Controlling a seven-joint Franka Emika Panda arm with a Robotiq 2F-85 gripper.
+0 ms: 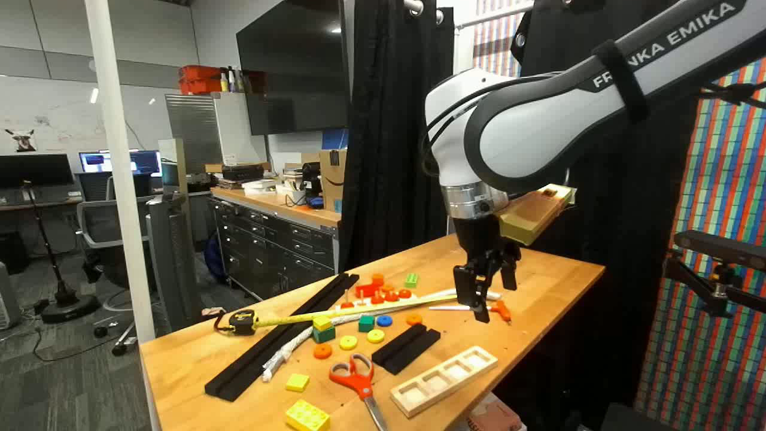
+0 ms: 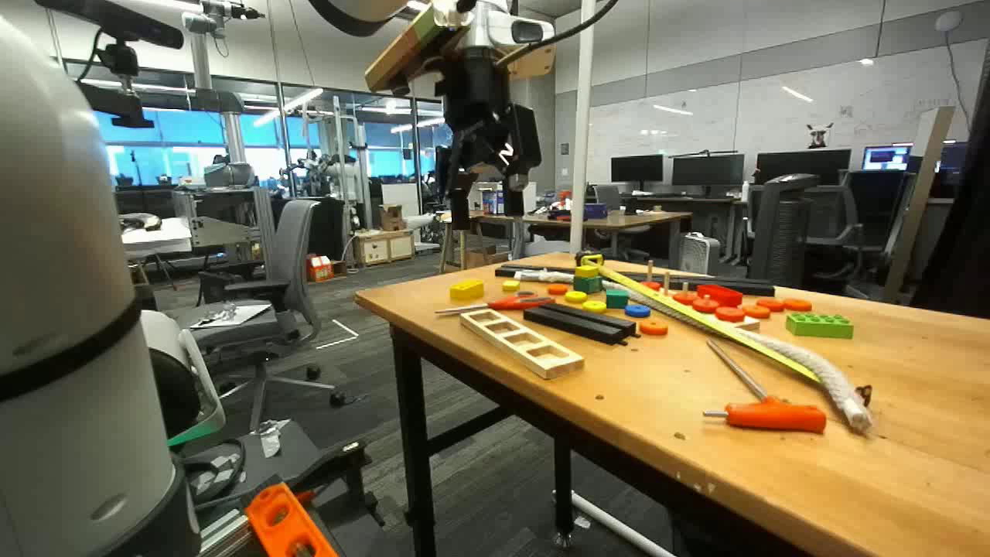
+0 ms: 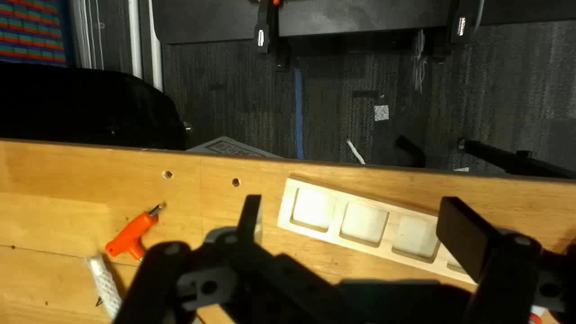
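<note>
My gripper (image 1: 495,296) hangs over the wooden table with its fingers wide apart and nothing between them. In exterior view 2 the gripper (image 2: 489,216) is well above the tabletop. A pale wooden tray (image 3: 335,216) with square, empty compartments lies below, showing between the fingers in the wrist view; the right finger (image 3: 465,237) hides part of it. Toward the camera in exterior view 1 are red-handled scissors (image 1: 363,385), a yellow block (image 1: 308,415) and a smaller yellow block (image 1: 297,382). An orange T-handled tool (image 2: 775,417) rests on the table.
A black grooved piece (image 1: 406,349) lies beside the tray. Several coloured rings and blocks, such as a blue ring (image 1: 385,320), cluster mid-table. The yellow tape measure (image 1: 245,322) stretches across with a white braided sleeve. A green brick (image 2: 819,324) sits apart. The tray lies near the table edge (image 3: 410,172).
</note>
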